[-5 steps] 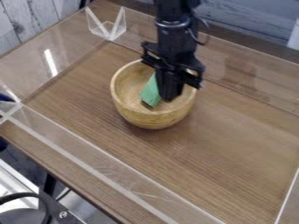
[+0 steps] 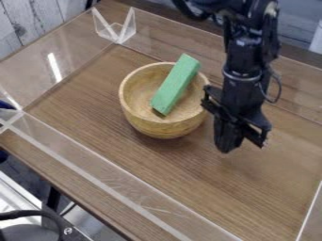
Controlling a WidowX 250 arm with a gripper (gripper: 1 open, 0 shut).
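Observation:
A wooden bowl point(image 2: 138, 108) sits left of centre with a green block point(image 2: 175, 83) lying in it, tilted along its length. My black gripper point(image 2: 229, 144) is low over the table to the right of the bowl, shut, with nothing visible between its fingers. The arm reaches down from the top right.
A white wire-like object point(image 2: 115, 26) stands at the back left. The table point(image 2: 151, 188) is clear in the front and at the left. A dark cable or fitting point(image 2: 32, 226) is at the bottom left corner.
My gripper has moved from over the bowl to the right and toward the front, outside the bowl. The green block shows more fully in the bowl.

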